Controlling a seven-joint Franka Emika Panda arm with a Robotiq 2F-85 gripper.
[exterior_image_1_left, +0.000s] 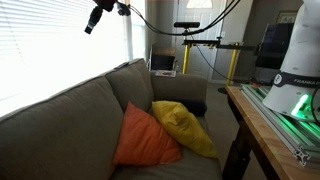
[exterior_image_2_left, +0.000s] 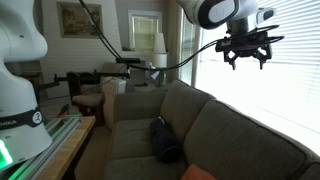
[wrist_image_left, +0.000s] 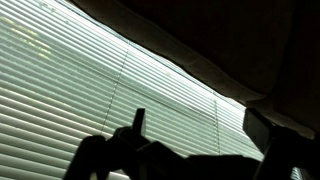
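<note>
My gripper hangs high above the sofa back, against the window blinds. In the wrist view, its dark fingers stand wide apart with only blinds showing between them. On the grey-brown sofa, an orange pillow leans against the backrest. A yellow pillow lies slanted on the seat to its right in exterior view 1. A dark rolled cushion rests on the seat in exterior view 2, where only an edge of the orange pillow shows. The gripper is well apart from all of them.
A wooden table stands in front of the sofa, beside the arm's white base. White blinds cover the window behind. A cable loops from the arm, and a yellow stand is farther back.
</note>
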